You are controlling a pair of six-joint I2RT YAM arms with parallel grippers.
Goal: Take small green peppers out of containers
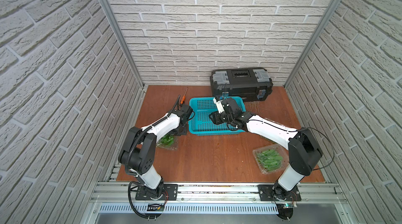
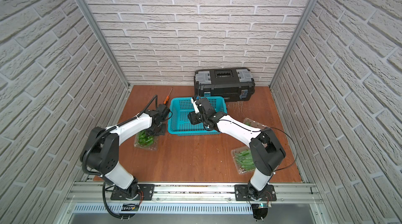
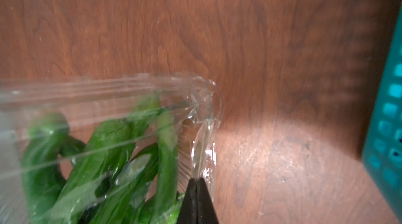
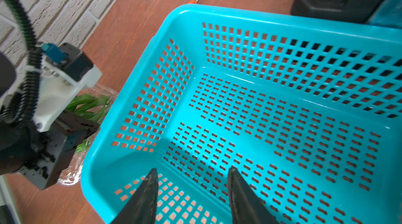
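Observation:
Green peppers [image 3: 94, 152] lie in a clear plastic container [image 3: 196, 83] at the table's left, partly behind the left arm in the top views. My left gripper is shut at this container's right edge. Whether the thin rim or film is pinched between its fingertips cannot be told. Over the empty turquoise basket [image 4: 259, 111] my right gripper hangs with its fingers parted and nothing between them. Another clear container of peppers [image 1: 270, 159] stands at the front right, and a further one [image 2: 255, 123] is mostly hidden behind the right arm.
Behind the basket stands a black toolbox [image 1: 241, 83]. An orange-handled screwdriver [image 1: 183, 98] lies left of the basket, near the left arm. The wooden table [image 1: 217, 157] is bare in front of the basket.

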